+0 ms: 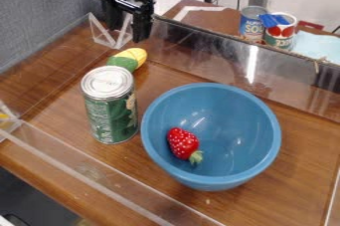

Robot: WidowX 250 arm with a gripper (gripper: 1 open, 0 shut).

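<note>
My black gripper hangs at the upper left, above and behind a yellow-and-green object lying on the wooden surface; whether its fingers are open or shut is unclear. A green can with a silver top stands upright at the left. To its right is a blue bowl with a red strawberry inside it.
Clear walls enclose the wooden surface, with a grey padded panel at the left. Beyond the back wall stand two cans and a light blue cloth.
</note>
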